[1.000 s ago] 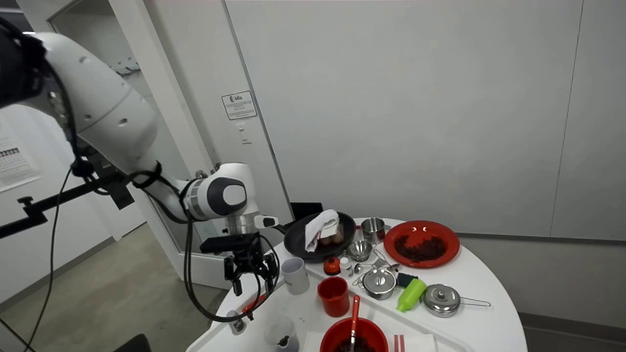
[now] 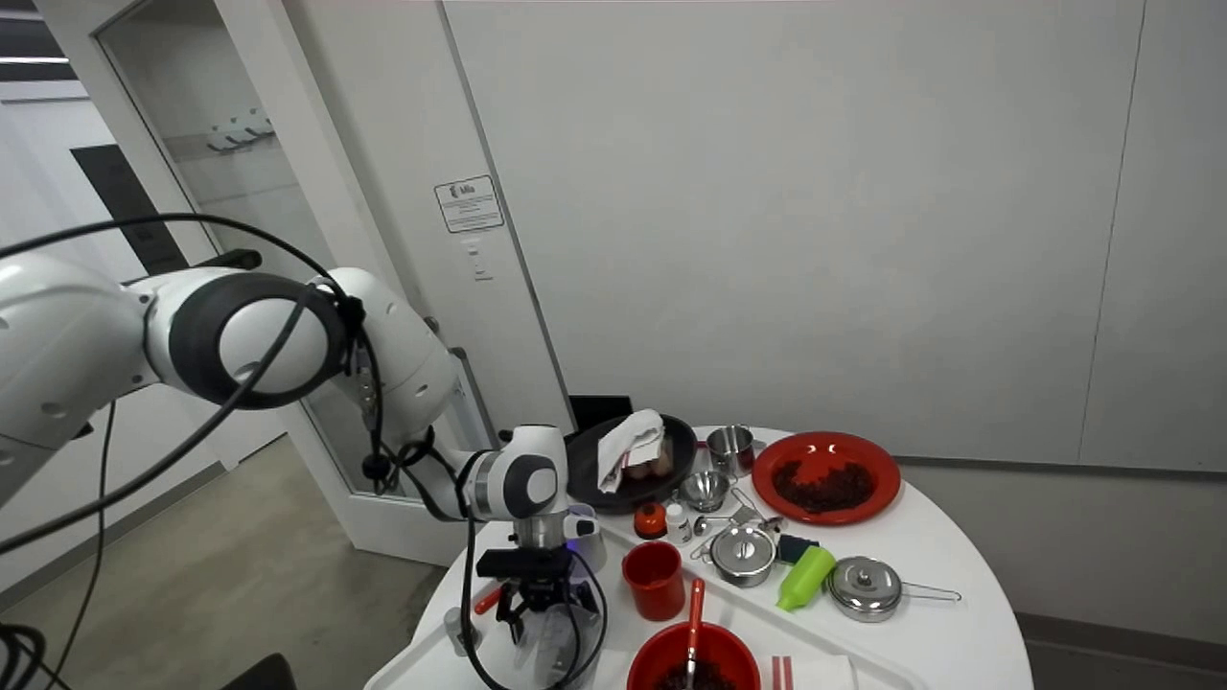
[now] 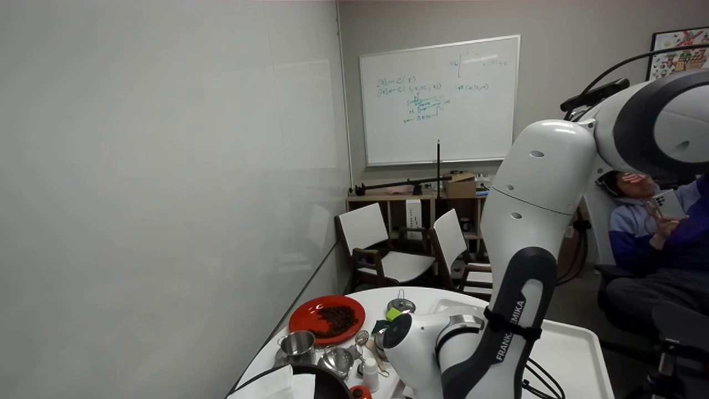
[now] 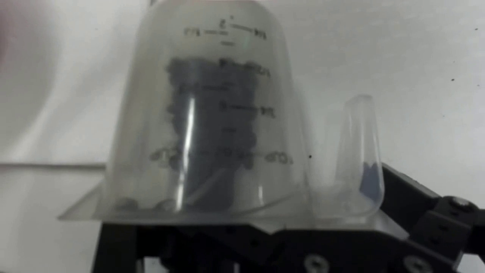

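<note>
A clear measuring cup (image 4: 136, 132) with printed scale marks fills the middle of the wrist view. A dark bluish mass (image 4: 209, 104) shows through its wall. Its clear handle (image 4: 359, 136) is at the right, beside a black finger (image 4: 402, 195) of mine. In exterior view 1 my gripper (image 2: 549, 621) is low over the tray, pointing down around the cup (image 2: 554, 657), with its fingers spread apart. The cup hides part of my fingers in the wrist view, so contact is unclear. The arm blocks the gripper in exterior view 2.
Close by stand a red cup (image 2: 653, 581) and a red bowl (image 2: 650, 663) with a red-handled utensil. A black pan (image 2: 584, 460), metal pots and a red plate (image 2: 880, 471) crowd the back. The white tray (image 2: 805, 627) has a raised rim.
My gripper has come down and to the right, from above the tray's left side to the clear cup. The arm now covers most of the greyish-white cup behind it.
</note>
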